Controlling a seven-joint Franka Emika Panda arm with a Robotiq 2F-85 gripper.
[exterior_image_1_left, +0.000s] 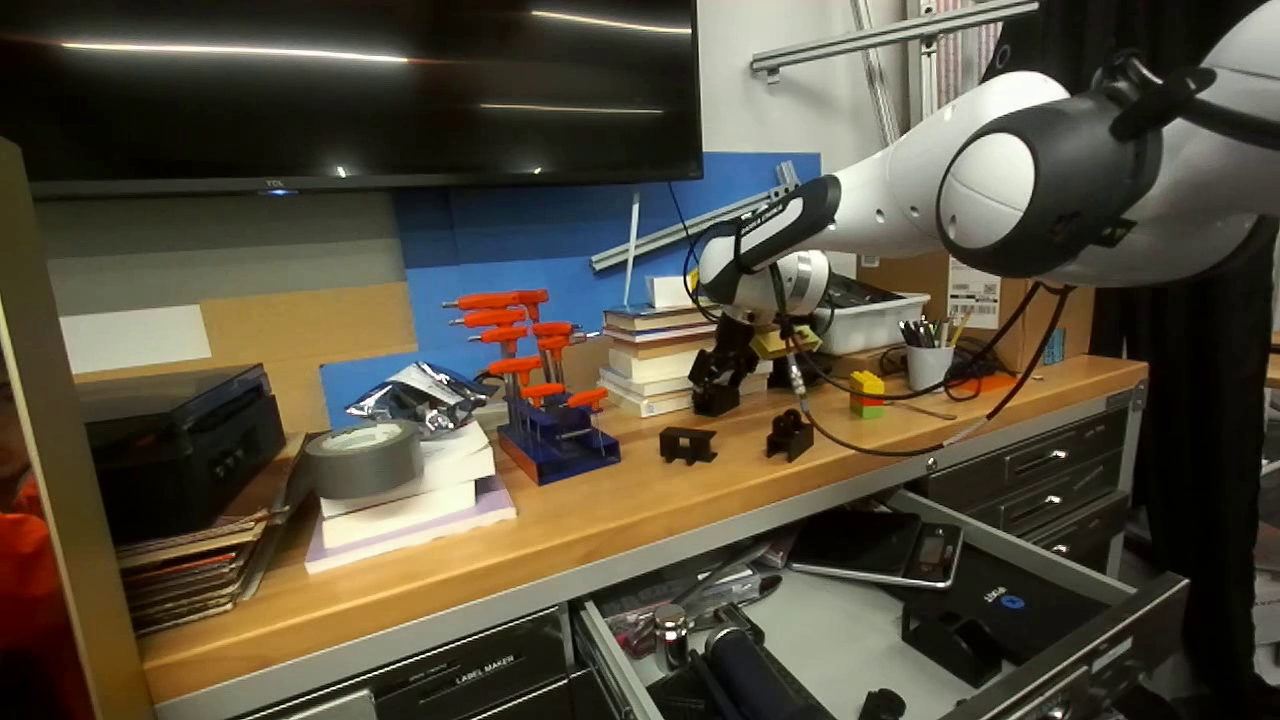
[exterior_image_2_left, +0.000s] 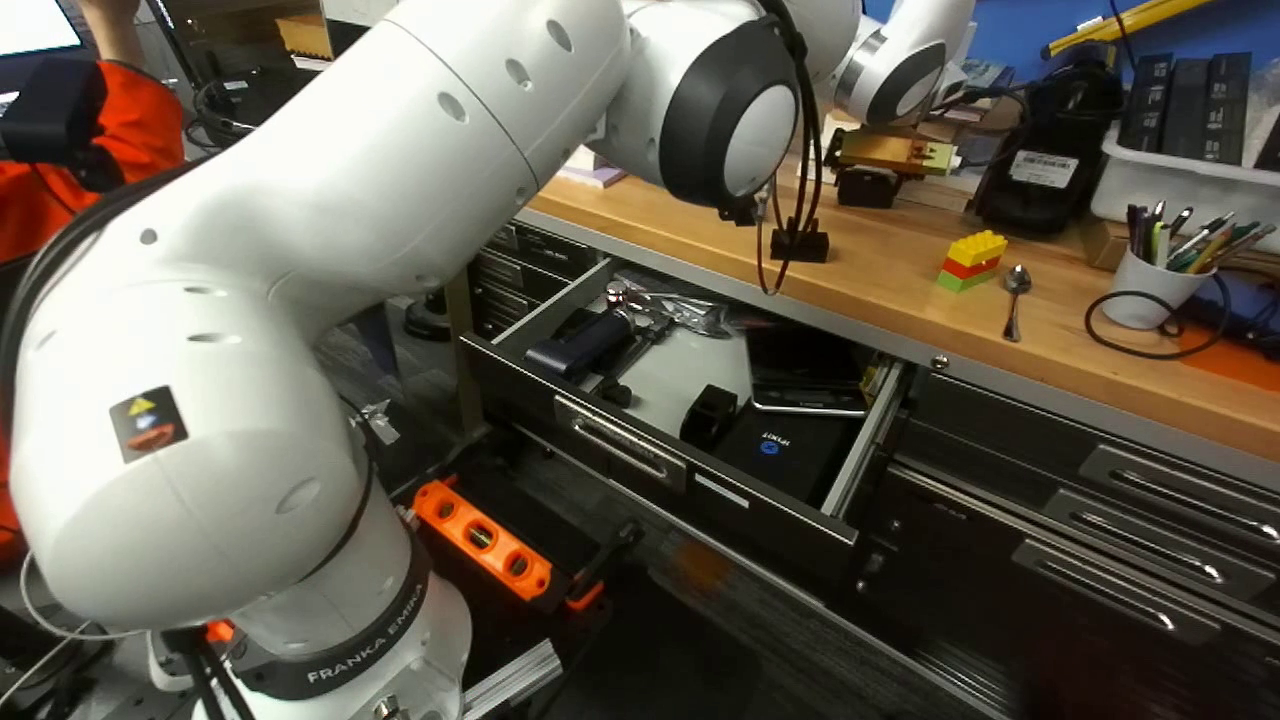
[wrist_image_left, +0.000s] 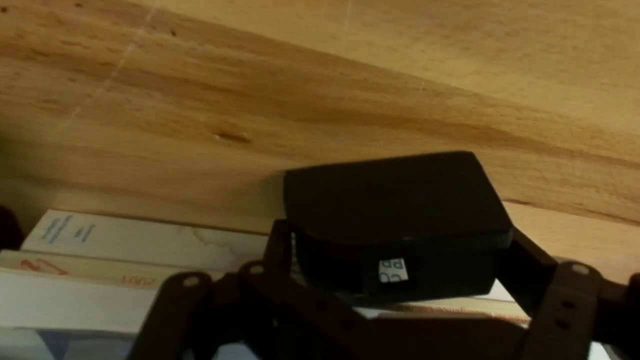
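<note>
A black block-like part (wrist_image_left: 390, 198) rests on the wooden worktop, against or close to the stack of books. My gripper is open around it in the wrist view, one finger on either side; whether the pads touch it is hard to tell. From exterior view 1 the gripper (exterior_image_1_left: 717, 374) is low over the worktop in front of the books (exterior_image_1_left: 654, 360), the dark part and fingers merging. Two more black parts lie nearby: a bracket-like one (exterior_image_1_left: 687, 445) and a rounded one (exterior_image_1_left: 789, 434). The gripper is partly in view in exterior view 2, at the black part beyond the arm.
To the left stands a blue rack (exterior_image_1_left: 561, 444) of red-handled tools. On the right are toy bricks (exterior_image_1_left: 866, 395), a spoon (exterior_image_2_left: 1015, 300) and a pen cup (exterior_image_1_left: 929, 366). An open drawer (exterior_image_1_left: 828, 624) with assorted items juts out below the worktop's front edge.
</note>
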